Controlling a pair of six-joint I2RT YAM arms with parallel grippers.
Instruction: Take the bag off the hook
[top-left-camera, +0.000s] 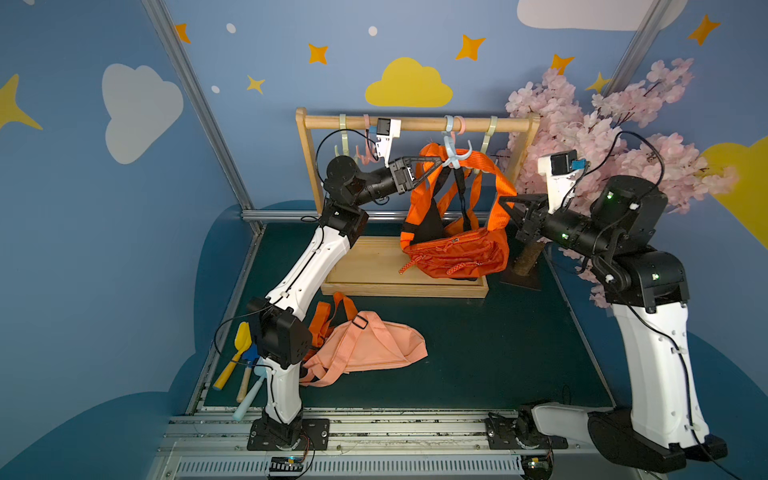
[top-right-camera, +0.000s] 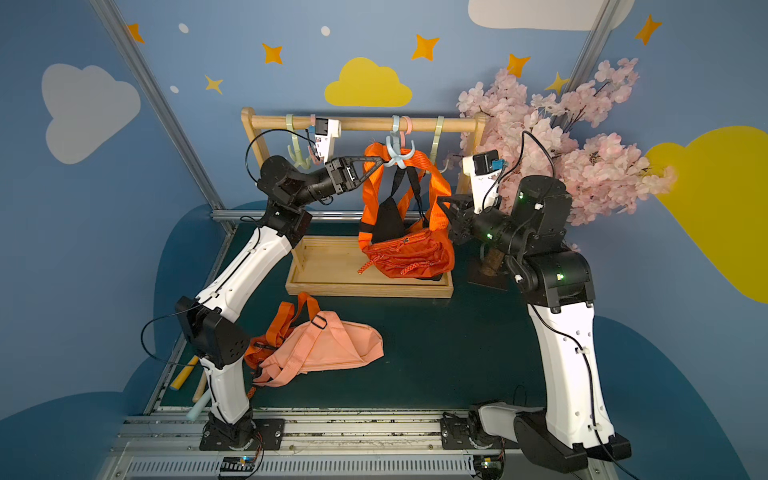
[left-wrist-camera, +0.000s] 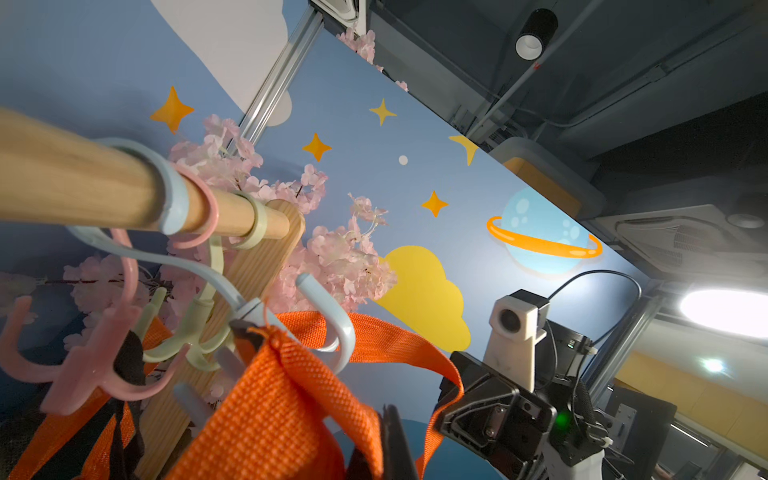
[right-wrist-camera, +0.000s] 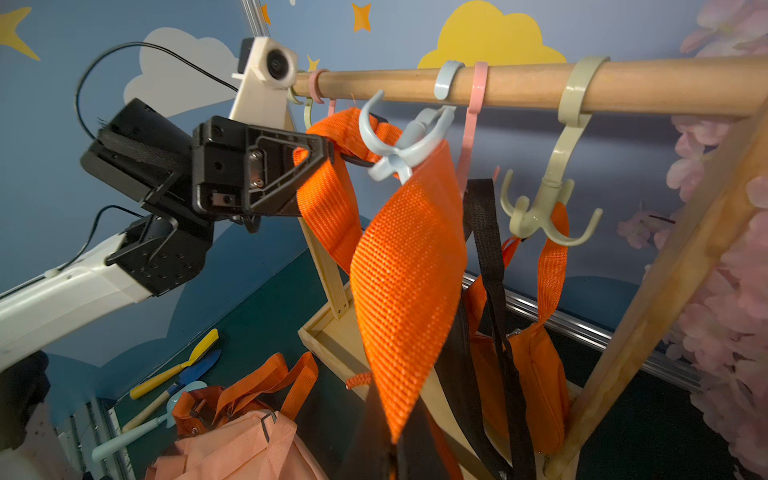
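Note:
An orange bag (top-left-camera: 460, 254) hangs below the wooden rail, its orange strap (right-wrist-camera: 412, 256) looped at the light blue hook (top-left-camera: 456, 153). Prongs of that hook cross in front of the strap; whether they still bear it, I cannot tell. On the strap's left side, close to the hook, my left gripper (top-left-camera: 436, 162) is shut on the webbing. Lower on the right, my right gripper (top-left-camera: 504, 200) is shut too, with the strap narrowing between its fingers in the right wrist view. In the left wrist view, webbing hides most of the left fingers (left-wrist-camera: 394, 444).
Another orange strap hangs on the green hook (right-wrist-camera: 544, 212) behind. A pink hook (left-wrist-camera: 96, 360) is alongside. The wooden rack's tray (top-left-camera: 360, 268) lies below. A pink bag (top-left-camera: 376, 344) and toy shovels rest front left; blossoms (top-left-camera: 560, 120) stand right. Front right table is clear.

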